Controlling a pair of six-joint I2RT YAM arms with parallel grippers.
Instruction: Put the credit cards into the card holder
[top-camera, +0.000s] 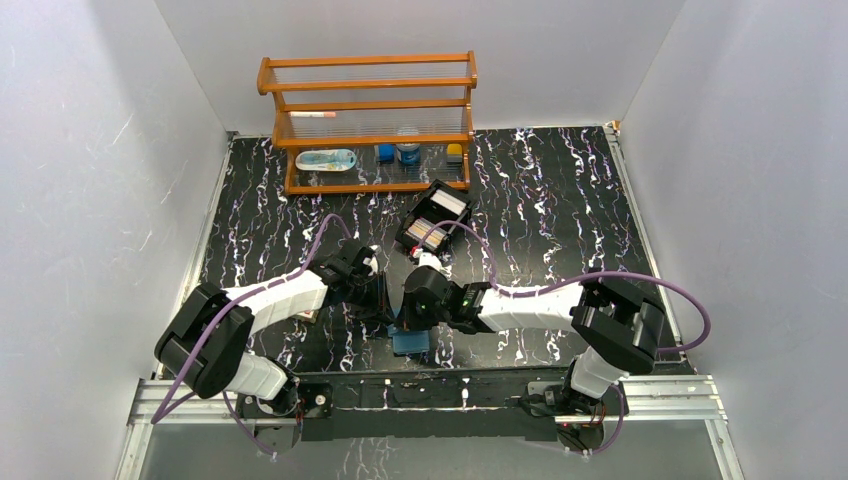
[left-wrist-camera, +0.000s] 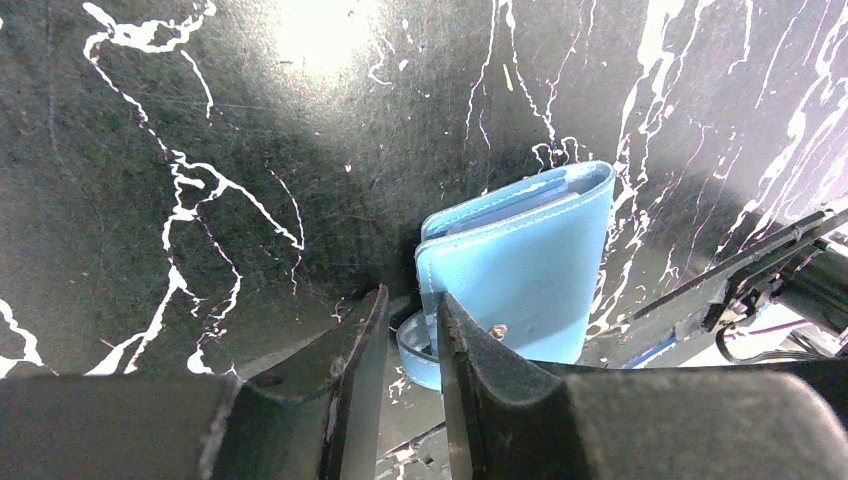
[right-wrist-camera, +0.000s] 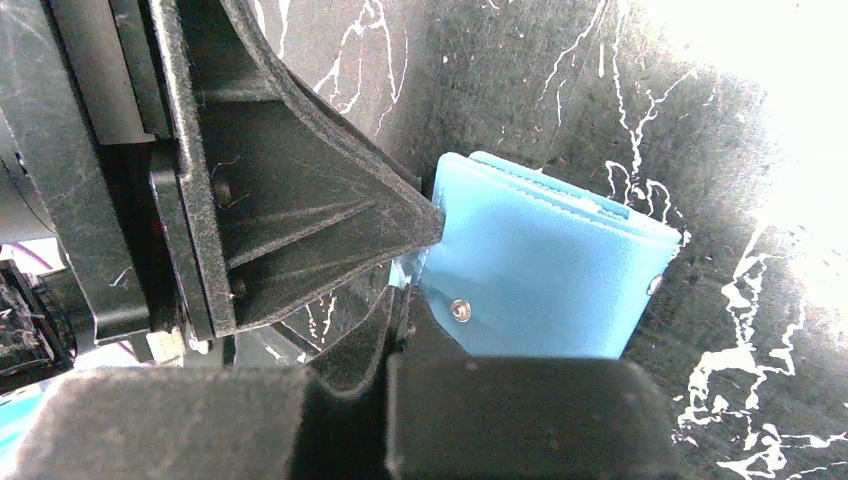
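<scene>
The light blue card holder stands on the dark marbled table at the front middle, its folded layers slightly apart along the upper edge. In the right wrist view its broad face shows a metal snap. My left gripper is shut on the holder's side edge, a curled blue strap beside its fingers. Close by, my right gripper is shut low at the same side, by a small blue flap; nothing clear shows between its tips. In the top view, both arms partly cover the holder. No credit card can be made out.
Behind the arms lies an open black case with pale contents. A wooden rack with small items stands at the back. Something tan is half hidden under the left arm. Table space on the right is clear.
</scene>
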